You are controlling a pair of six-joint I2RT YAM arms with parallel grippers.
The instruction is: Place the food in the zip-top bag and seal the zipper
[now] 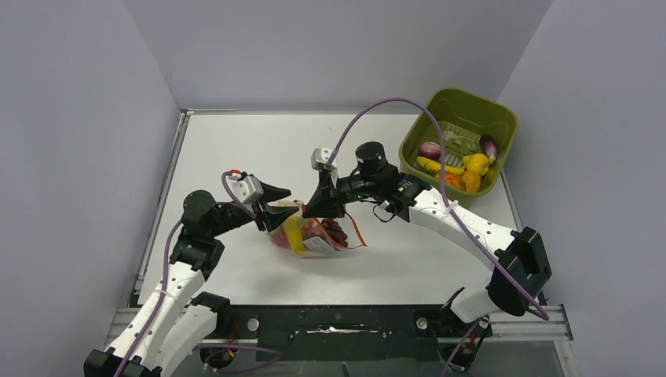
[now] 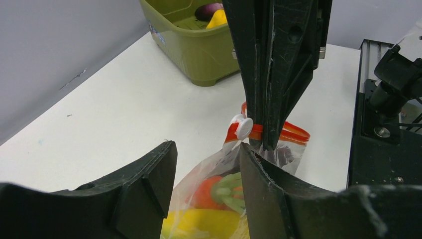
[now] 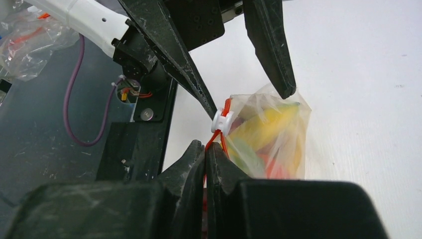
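Observation:
A clear bag [image 1: 318, 245] with a red-orange top strip holds several pieces of food, among them something yellow [image 2: 201, 222] and something red with a green top [image 2: 208, 193]. My right gripper is shut on the bag's red strip, right beside the white slider [image 3: 222, 122]. The left gripper stands open, its fingertips to either side of the bag's upper end near the white slider [image 2: 242, 126], nothing clamped between them. Dark grapes [image 1: 334, 231] show through the bag in the top view, where the right gripper hides part of the strip.
An olive green bin [image 1: 410, 143] with more toy food stands at the back right. White tabletop [image 1: 236, 149] lies clear behind and in front of the bag. Another clear bag [image 3: 40, 45] hangs beyond the table's edge in the right wrist view.

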